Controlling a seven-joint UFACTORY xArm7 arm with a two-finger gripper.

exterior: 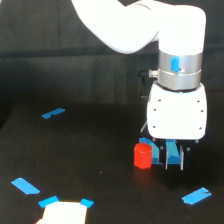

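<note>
My gripper [174,164] points down at the right, its two fingers apart. A blue object [173,152] shows between and behind the fingers, partly covered by the hand; the fingertips reach lower in the picture than its bottom edge. Nothing shows clearly clamped, though whether a finger touches the blue object cannot be made out. Just left of the fingers stands a small red object [143,156], like a cup or block, in front of part of the blue one and clear of the fingers.
The dark table [100,150] is mostly bare across its middle and left. Blue tape strips lie at the left [25,186], the far left [53,113] and the right [196,196]. A pale object [64,213] with a reddish edge is cut off by the bottom border.
</note>
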